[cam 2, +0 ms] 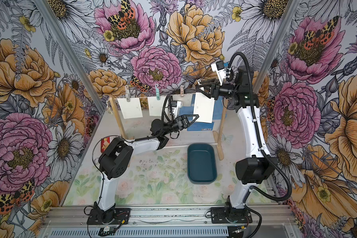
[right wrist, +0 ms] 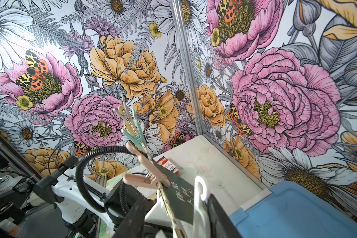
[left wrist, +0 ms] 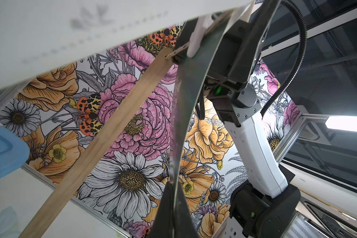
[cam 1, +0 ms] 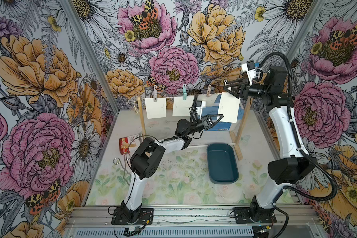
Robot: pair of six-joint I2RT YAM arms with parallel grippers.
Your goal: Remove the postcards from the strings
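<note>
Three pale postcards hang from the string: one at left (cam 1: 155, 107), one in the middle (cam 1: 181, 107) partly behind my left arm, and one at right (cam 1: 228, 107). My left gripper (cam 1: 221, 116) is shut at the right card's left edge; in the left wrist view that card (left wrist: 190, 91) runs edge-on down between the fingertips. My right gripper (cam 1: 227, 88) is at the string above this card. Its fingers (right wrist: 222, 218) are apart, with a white clothespin (right wrist: 201, 206) and the string between them. The clothespin stands close to one finger; contact is unclear.
A grey-pink peg (cam 1: 155, 92) and a green peg (cam 1: 184, 92) hold the other cards. A pink peg (cam 1: 209, 90) has no card visible below it. An empty dark teal tray (cam 1: 209, 164) stands in front of the right wooden post (cam 1: 244, 119). A blue box (cam 2: 198, 126) is behind.
</note>
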